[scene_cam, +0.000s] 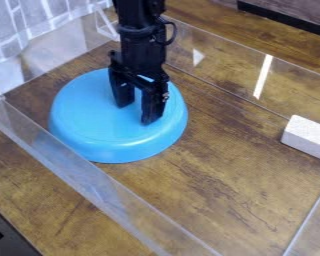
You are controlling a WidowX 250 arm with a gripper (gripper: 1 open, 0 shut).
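Observation:
The black robot arm reaches down from the top centre, its gripper [140,98] low over the round blue lid-like object [89,125] on the wooden surface. Its dark fingers overlap the upper right part of the blue object. They are open, with nothing between them.
A white block [307,136] lies at the right edge. Clear walls surround the wooden work area [223,190], whose right and lower parts are bare. White plastic or fabric fills the upper left corner.

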